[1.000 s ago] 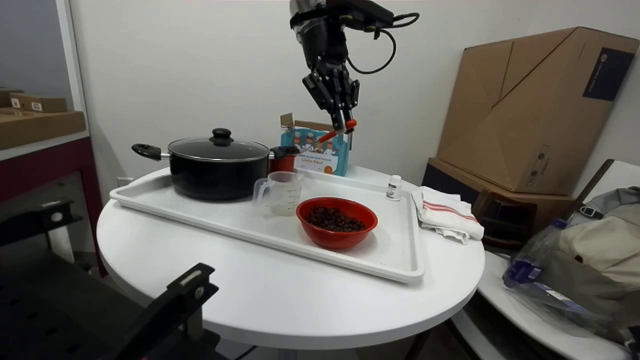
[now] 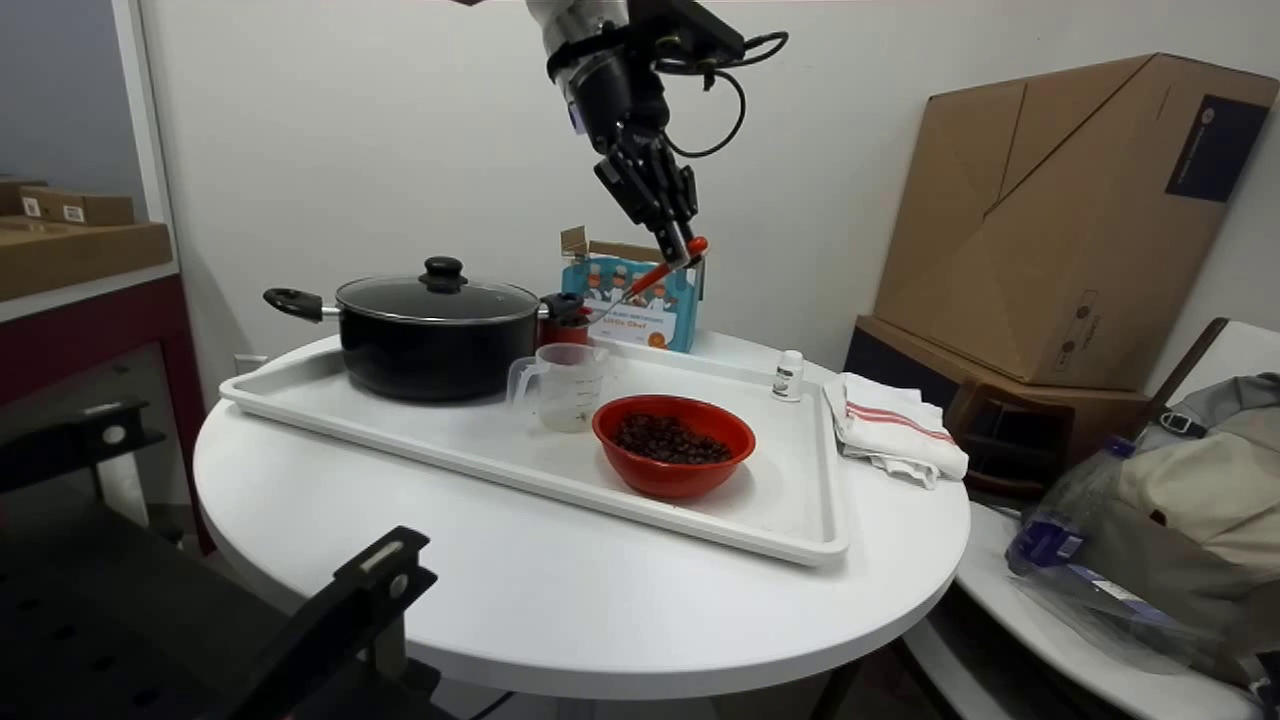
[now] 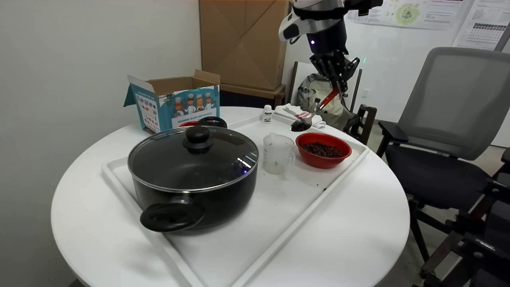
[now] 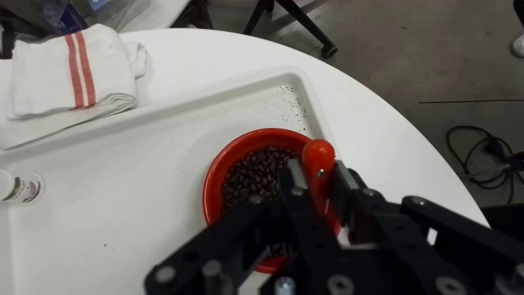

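My gripper (image 2: 684, 250) is shut on the red handle of a spoon (image 3: 330, 98), held in the air above the tray. The spoon slants down, and its bowl end carries something dark, seen in exterior view 2. A red bowl (image 2: 674, 446) of dark beans (image 4: 253, 172) stands on the tray near its right end. Beside it is a clear measuring cup (image 2: 569, 386), with a little pale content low inside. In the wrist view the red handle end (image 4: 318, 155) sits between my fingers, the red bowl lying beneath; the spoon's far end is hidden there.
A lidded black pot (image 3: 193, 172) fills the left part of the white tray (image 2: 768, 542). A small white bottle (image 2: 788, 376) and a folded towel (image 2: 894, 428) are at the right. An open blue box (image 3: 177, 105) stands behind. Tray space around the bottle is clear.
In exterior view 1, the arm and the spoon have shifted slightly left, and the spoon's bowl end is now lower. The things on the table have stayed put.
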